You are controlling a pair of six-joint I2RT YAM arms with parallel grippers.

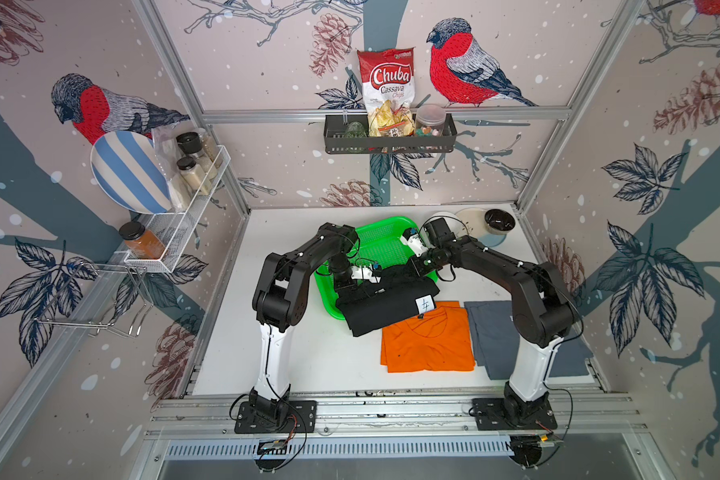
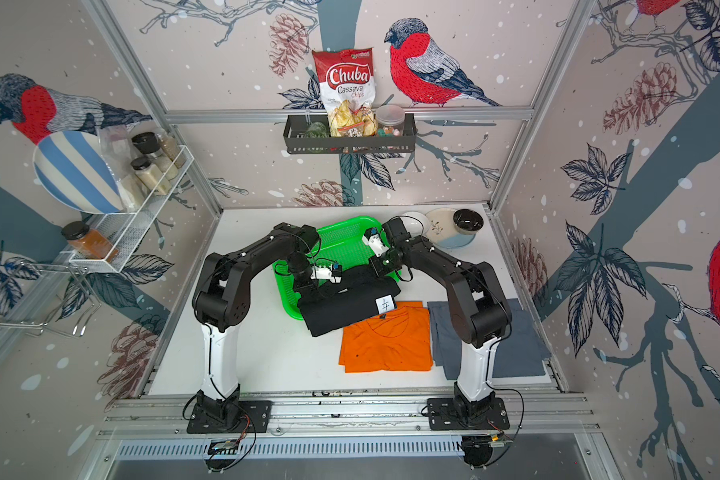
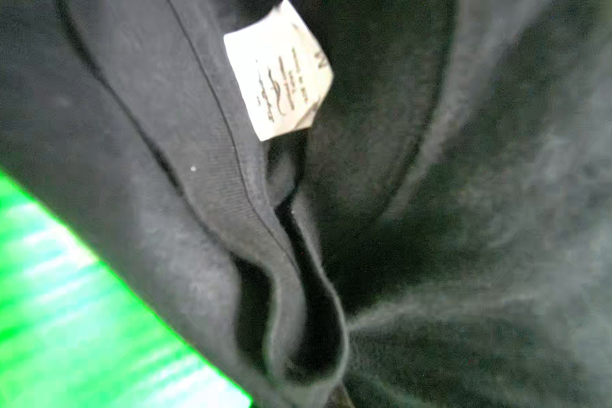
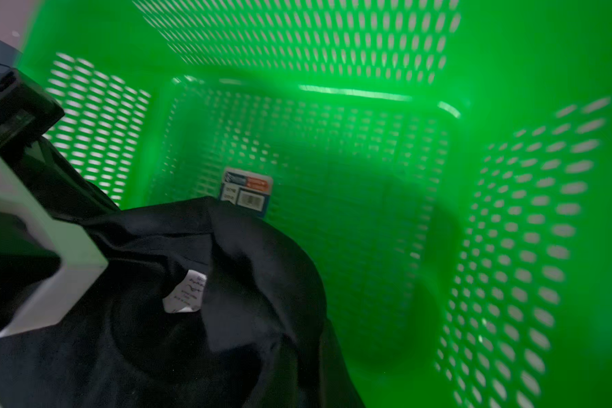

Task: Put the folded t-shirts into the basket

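The black folded t-shirt (image 1: pixel 388 308) hangs across the near side of the green basket (image 1: pixel 385 230), its far part inside and its near part draped outside over the rim. At its left side, my left gripper (image 1: pixel 342 289) is shut on the cloth, which puckers towards the bottom of the left wrist view. My right gripper (image 1: pixel 416 269) is shut on the shirt's right side, low over the basket. The fingertips are mostly hidden by dark fabric. An orange folded t-shirt (image 1: pixel 430 344) and a grey one (image 1: pixel 494 340) lie flat on the table.
The basket floor (image 4: pixel 360 224) is bare at the back apart from a small label (image 4: pixel 247 189). Behind the right arm stand plates and a dark bowl (image 1: pixel 500 220). Free table (image 1: pixel 296 360) lies at the front left.
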